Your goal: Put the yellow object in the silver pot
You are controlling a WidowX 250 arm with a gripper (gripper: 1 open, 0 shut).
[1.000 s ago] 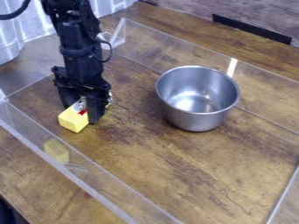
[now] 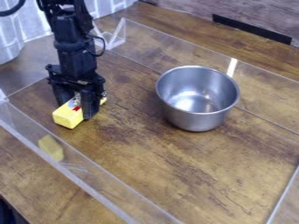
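The yellow object [image 2: 68, 117] lies on the wooden table at the left, close to the clear wall, its upper end hidden beneath my gripper. My black gripper [image 2: 79, 105] points down over that end, with its fingers low at the object's sides. From this angle I cannot tell whether they press on it or stand apart from it. The silver pot [image 2: 198, 98] stands upright to the right, its mouth open and its inside empty as far as I see.
A clear wall [image 2: 100, 194] runs along the lower left, carrying a pale yellow patch that looks like a reflection. Bare table lies between gripper and pot, and also in front of the pot. A whitish cloth hangs at the upper left edge.
My gripper has shifted slightly left, and the yellow object's visible end has moved a little left and up in view with it. The pot has stayed in place.
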